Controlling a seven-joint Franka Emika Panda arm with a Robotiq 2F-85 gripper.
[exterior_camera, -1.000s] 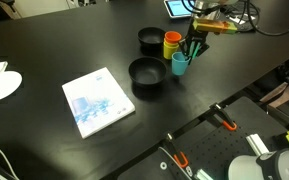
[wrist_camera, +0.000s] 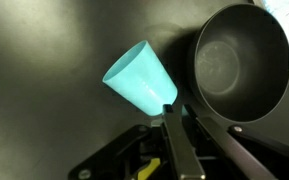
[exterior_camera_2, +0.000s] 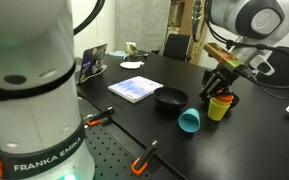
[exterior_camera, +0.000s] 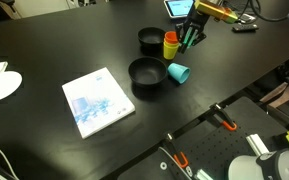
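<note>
A turquoise cup (exterior_camera: 179, 73) lies tipped on its side on the dark table, its mouth facing away from my gripper in the wrist view. My gripper (exterior_camera: 185, 44) is above the table beyond the cup, near the stacked orange and yellow cups (exterior_camera: 171, 45). In the wrist view, the narrow end of the turquoise cup (wrist_camera: 144, 80) reaches close to the fingertips; whether they touch is unclear. The gripper is part open, with a narrow gap and nothing visible between its fingers. In exterior view 2, the turquoise cup (exterior_camera_2: 189, 121) rests on the table below the gripper.
A black bowl (exterior_camera: 148, 74) stands right beside the cup, and a second black bowl (exterior_camera: 152, 36) is behind it. A white book (exterior_camera: 97, 102) and white plate (exterior_camera: 0, 85) lie to the left. Bare table lies to the right of the cup.
The turquoise cup stood upright by the gripper one second ago. It has since tipped onto its side, and my gripper has moved up and away from it.
</note>
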